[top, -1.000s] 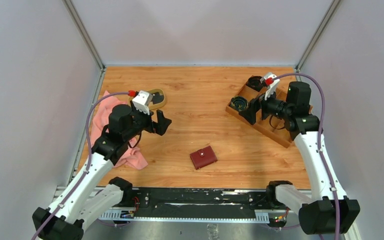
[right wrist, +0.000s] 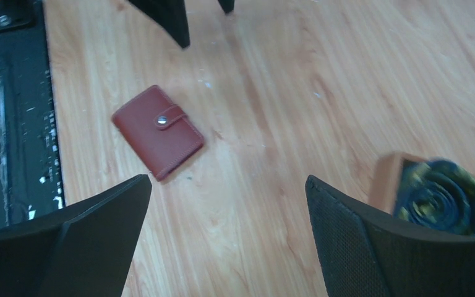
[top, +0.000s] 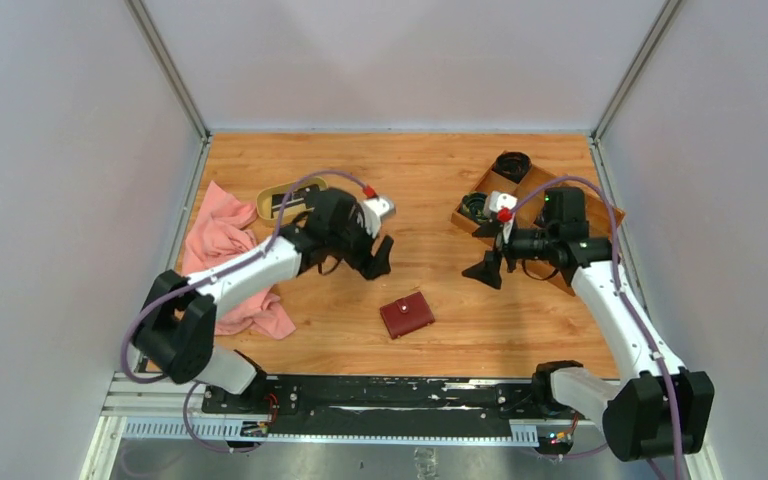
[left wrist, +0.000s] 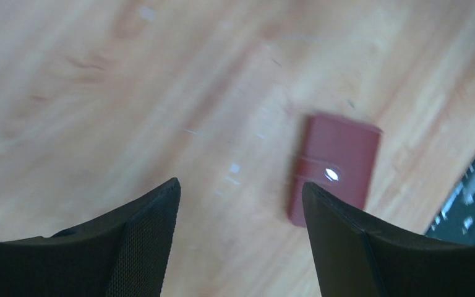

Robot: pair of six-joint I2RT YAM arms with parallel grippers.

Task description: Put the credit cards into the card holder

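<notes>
A dark red leather card holder [top: 406, 314] with a snap strap lies shut on the wooden table, front centre; it also shows in the left wrist view [left wrist: 340, 154] and right wrist view [right wrist: 154, 139]. My left gripper [top: 376, 258] hangs above and behind it to the left, blurred, fingers apart with nothing between them. My right gripper [top: 488, 262] stands open and empty to its right, beside the wooden box. A yellow oval tray [top: 270, 204] at back left holds dark, thin items; I cannot tell whether these are the credit cards.
A wooden compartment box [top: 595, 215] with coiled dark items stands at back right. A pink cloth [top: 260, 312] lies along the left. The table's middle and back are mostly clear; a black rail [top: 400, 390] runs along the front edge.
My left gripper has swung right towards the middle, nearer the card holder. My right gripper has moved left and down, out from over the wooden box. The card holder is unmoved.
</notes>
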